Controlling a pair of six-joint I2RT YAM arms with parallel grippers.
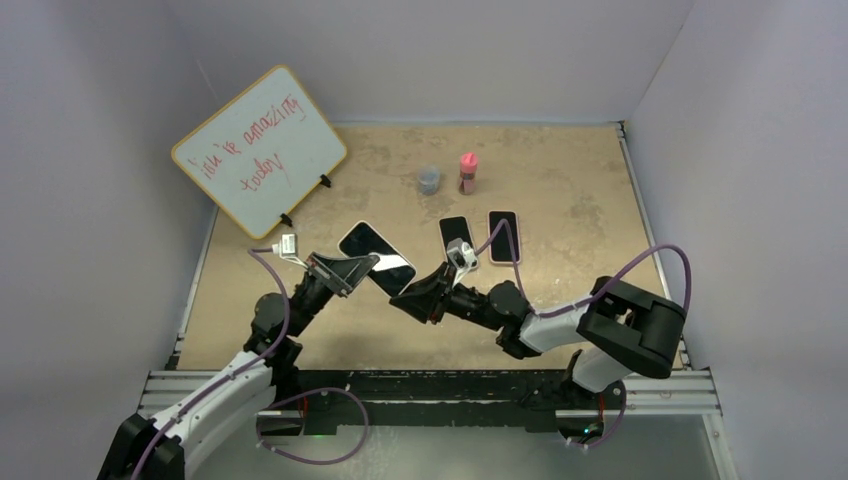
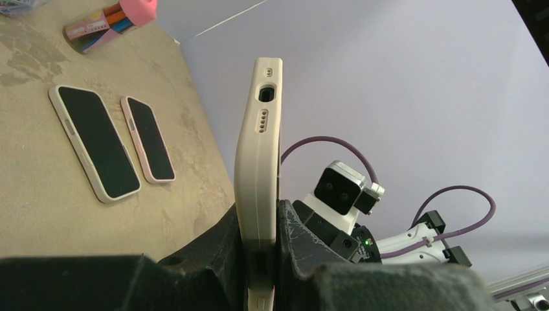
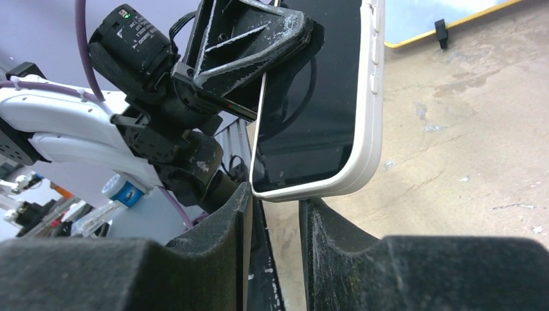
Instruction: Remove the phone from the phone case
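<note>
A phone in a white case (image 1: pixel 360 240) is held up, tilted, by my left gripper (image 1: pixel 365 268), which is shut on it; the left wrist view shows the case edge (image 2: pixel 257 162) between the fingers. My right gripper is part open at the case's lower end, its fingertips just under or at the bottom corner; whether they touch is hard to tell. The dark screen (image 3: pixel 311 110) faces up in the right wrist view.
Two more phones lie on the table, one white-cased (image 2: pixel 94 142) and one pink-cased (image 2: pixel 147 139). A pink-topped jar (image 1: pixel 467 175), a grey cup (image 1: pixel 429 180) and a whiteboard (image 1: pixel 260 150) stand toward the back and left.
</note>
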